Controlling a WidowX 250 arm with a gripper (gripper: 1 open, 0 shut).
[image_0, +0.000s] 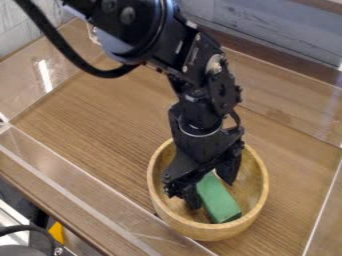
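A round, light wooden bowl (251, 210) sits on the tabletop at the lower middle right of the camera view. Inside it lies a green rectangular block (218, 200), tilted along the bowl's floor. My black gripper (203, 178) reaches down into the bowl over the block's upper end, its fingers open on either side. Whether either fingertip touches the block is hard to tell.
The wooden table (94, 120) is clear to the left and behind the bowl. Pale walls edge it at the back, and a clear rim runs along the lower left. A black cable and a small yellow item sit at the bottom left.
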